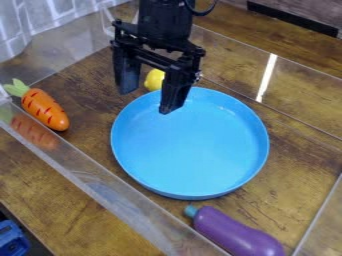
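Note:
My black gripper [151,71] hangs over the back of a blue plate [190,145], open, its two fingers spread apart. Behind and between the fingers, a yellow toy [154,79] is partly hidden by the gripper. A carrot toy [40,107] lies on the wooden surface at the left. A purple eggplant toy [234,233] lies at the front right, outside the plate.
Clear walls [107,195] run along the left front and right of the wooden work surface. A blue object [10,240] sits at the bottom left corner. The back right of the surface is clear.

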